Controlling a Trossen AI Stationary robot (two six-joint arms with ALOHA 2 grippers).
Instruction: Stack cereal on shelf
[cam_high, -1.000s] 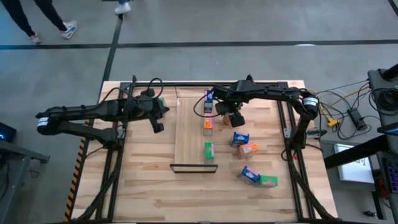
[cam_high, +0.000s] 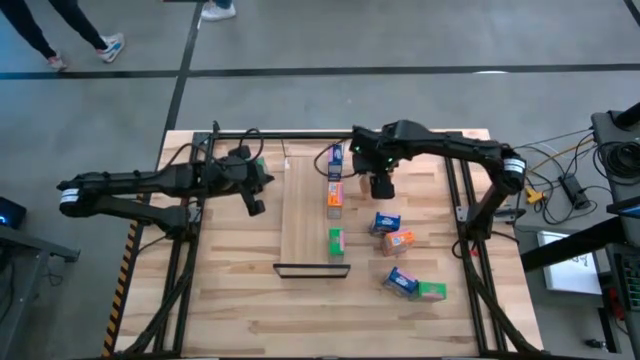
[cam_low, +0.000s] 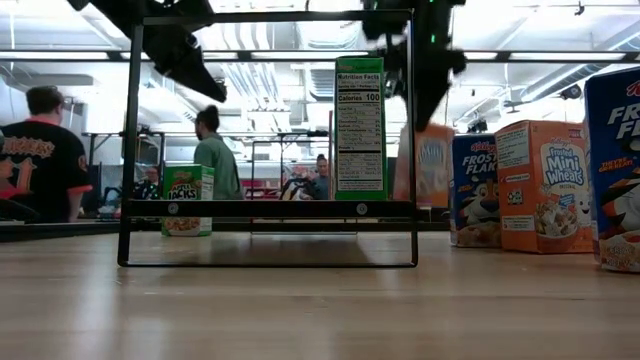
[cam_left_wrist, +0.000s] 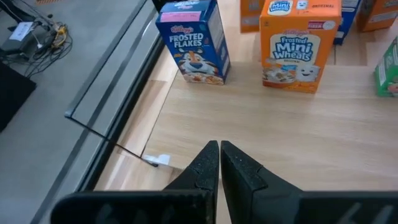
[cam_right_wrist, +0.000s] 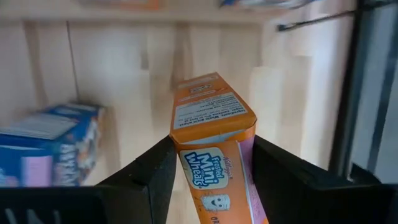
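Observation:
An orange Mini-Wheats box (cam_right_wrist: 214, 163) sits between the fingers of my right gripper, which is shut on it; the box is tilted in the right wrist view. On the wooden shelf (cam_left_wrist: 217, 118) stand a blue Frosted Flakes box (cam_left_wrist: 196, 46) and another orange Mini-Wheats box (cam_left_wrist: 297, 46), side by side with a gap. A green box (cam_high: 336, 240) is at the shelf's front end. My left gripper is shut with nothing between its fingertips, over the shelf's left side.
Right of the shelf on the table are a blue box (cam_high: 386, 223), an orange box (cam_high: 398, 242), another blue box (cam_high: 402, 281) and a green box (cam_high: 432, 291). The shelf's black metal frame (cam_low: 268, 265) rises at its front end. The table's front left is clear.
The right arm has shifted slightly in the high view. The left arm looks nearly still.

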